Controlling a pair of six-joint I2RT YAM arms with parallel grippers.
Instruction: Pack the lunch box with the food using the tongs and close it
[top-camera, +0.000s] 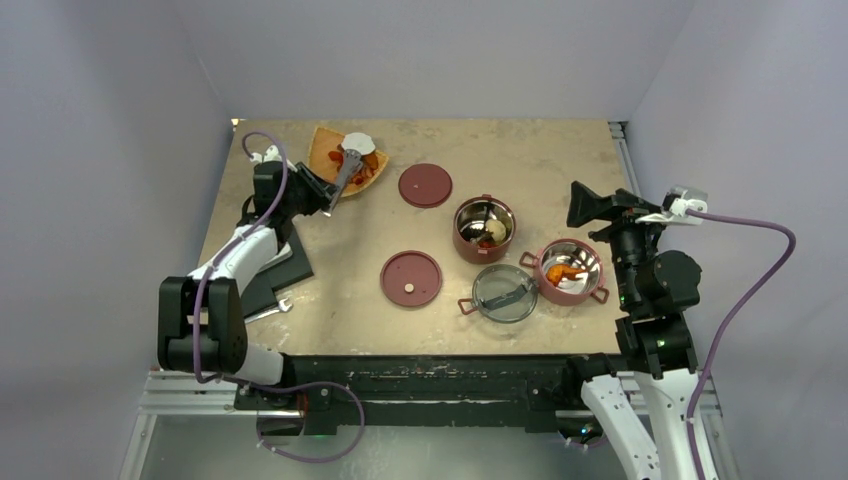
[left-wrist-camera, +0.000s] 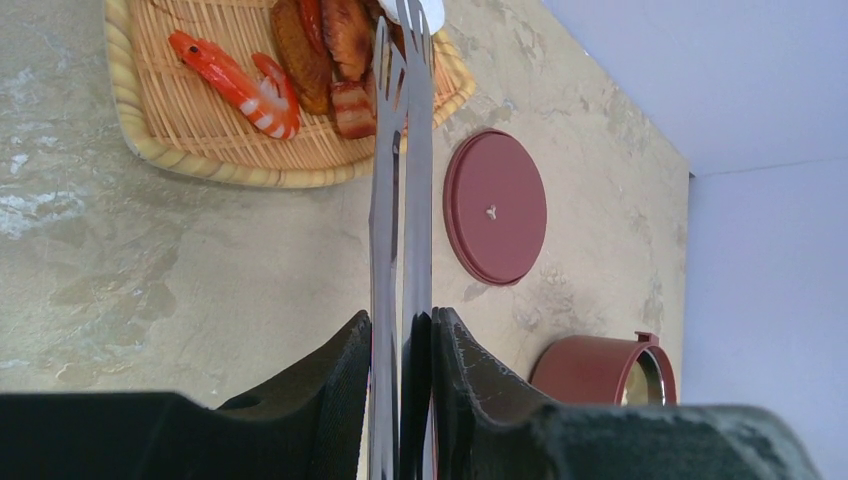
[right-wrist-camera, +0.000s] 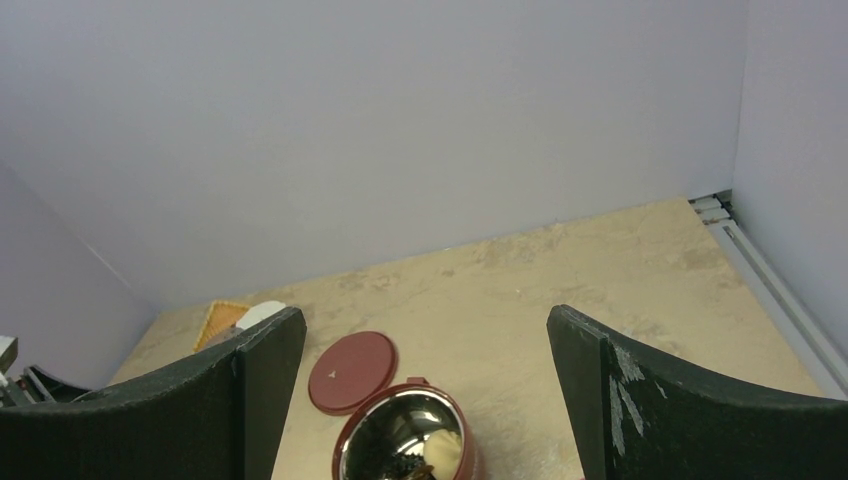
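Observation:
In the top view my left gripper (top-camera: 326, 195) holds metal tongs (left-wrist-camera: 418, 200), their fork tips over the wicker basket (top-camera: 322, 160) of food. In the left wrist view the basket holds a shrimp (left-wrist-camera: 235, 80), sausage and meat pieces, and a white item. The tongs' arms run close together from between my gripper's fingers. My right gripper (top-camera: 590, 212) stands open and empty above the right side of the table.
Two pots (top-camera: 470, 250) (top-camera: 568, 292) with food, a glass lid (top-camera: 500, 310), two maroon lids (top-camera: 425, 186) (top-camera: 411, 278), dark boards (top-camera: 295, 265) and a wrench (top-camera: 270, 311) are on the table. The back right of the table is clear.

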